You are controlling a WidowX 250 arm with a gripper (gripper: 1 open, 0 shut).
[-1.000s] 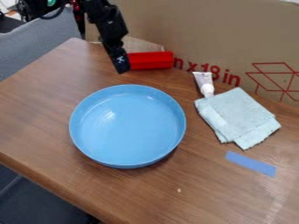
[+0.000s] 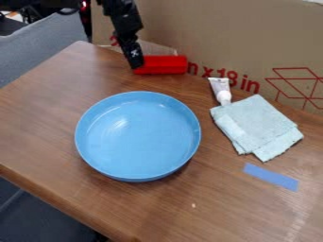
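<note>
My black gripper (image 2: 134,59) is at the top of the view, open, with its tips at the left end of a red cylindrical object (image 2: 164,64). Whether it touches that object is unclear. The object lies at the back of the wooden table, in front of a cardboard panel (image 2: 265,43). A large blue plate (image 2: 138,135) sits in the middle foreground.
A white tube (image 2: 221,89) and a folded pale cloth (image 2: 258,126) lie to the right. A blue strip (image 2: 270,176) is below the cloth. The table (image 2: 51,113) is clear to the left of the plate.
The gripper is slightly higher in the view, beside the red object's left end, than about a second ago. The other objects look unmoved.
</note>
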